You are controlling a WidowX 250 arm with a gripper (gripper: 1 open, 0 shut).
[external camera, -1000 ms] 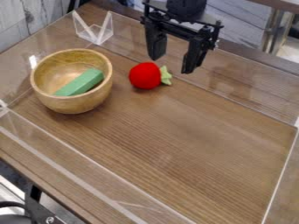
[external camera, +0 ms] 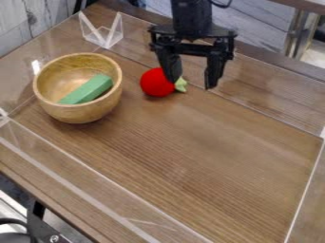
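My black gripper hangs over the back middle of the wooden table, just right of and above a red round object with a small green part at its right. The fingers point down, spread apart, with nothing visible between them. A tan bowl at the left holds a green block.
A small clear V-shaped object stands at the back left. A black cable lies at the bottom left corner. The front and right of the table are clear.
The gripper has turned and shifted slightly left over the last second. The red object and bowl look unmoved.
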